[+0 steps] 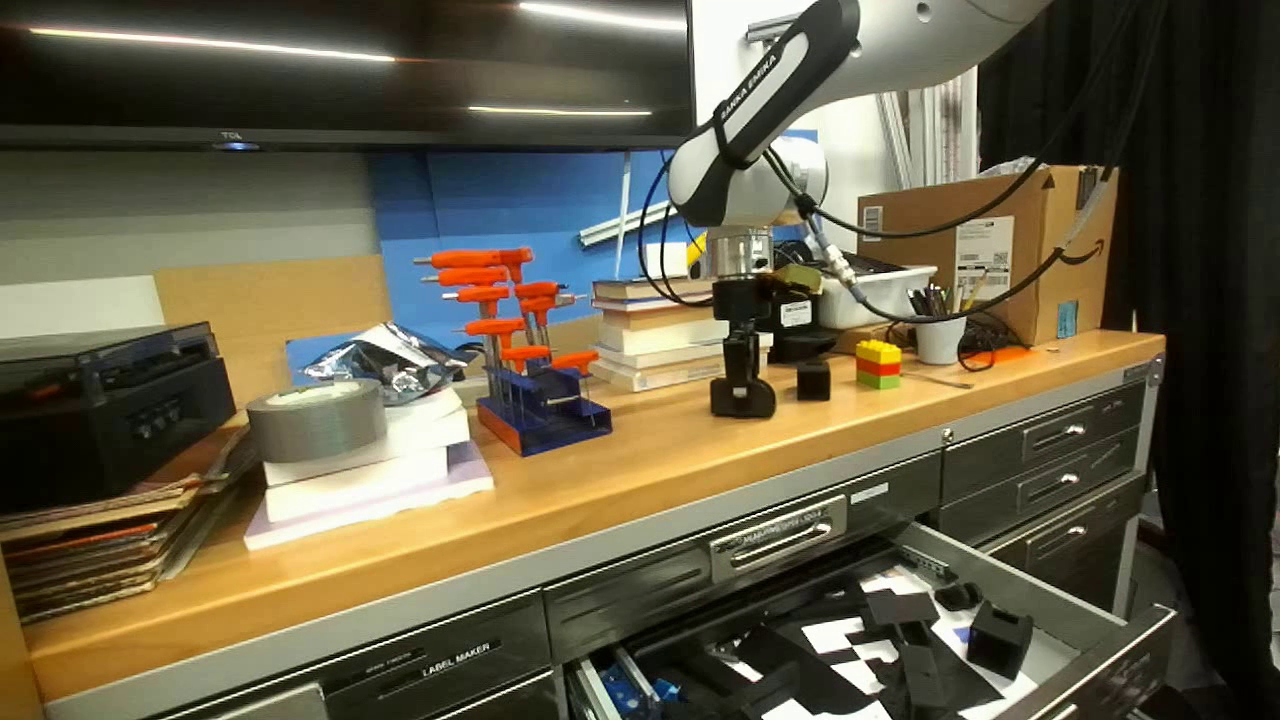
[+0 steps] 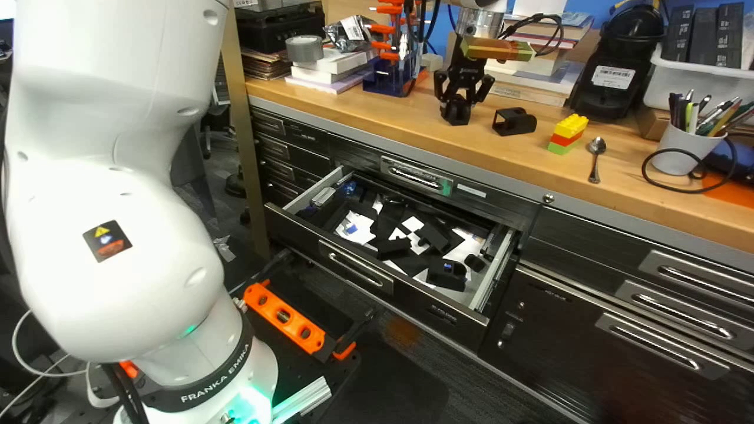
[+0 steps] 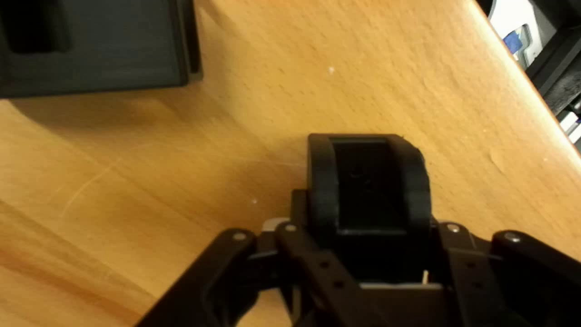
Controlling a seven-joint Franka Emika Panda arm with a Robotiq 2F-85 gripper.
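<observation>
A small black part with a rounded end stands on the wooden worktop, directly below the arm's wrist. My gripper points straight down at it, its fingers on either side of the part; in the wrist view the black gripper straddles it too. Black on black hides whether the pads touch it, so I cannot tell whether it is gripped. From the side, the part rests on the wood under the gripper. A second black piece, hollow and box-like, lies apart to the right.
A toy-brick stack, a spoon and a pen cup stand farther right. Left are a tool rack with orange handles and books. Below the worktop edge, an open drawer holds black and white pieces.
</observation>
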